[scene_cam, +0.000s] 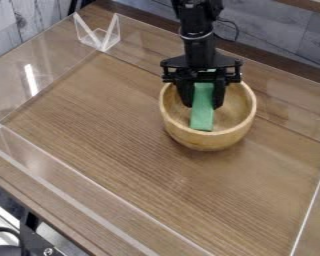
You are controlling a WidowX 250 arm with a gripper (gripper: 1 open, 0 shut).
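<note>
A light wooden bowl [183, 134] sits on the wooden table [103, 150] at the centre right. Inside it is a green object [203, 114], elongated and upright in the view. The black gripper [203, 84] comes down from the top of the view over the bowl, its fingers at the upper end of the green object and shut on it. The fingertips are small and partly hard to make out against the object.
A clear plastic V-shaped item [96, 32] stands at the back left. The table is clear to the left of and in front of the bowl. A dark cable shows in the bottom left corner.
</note>
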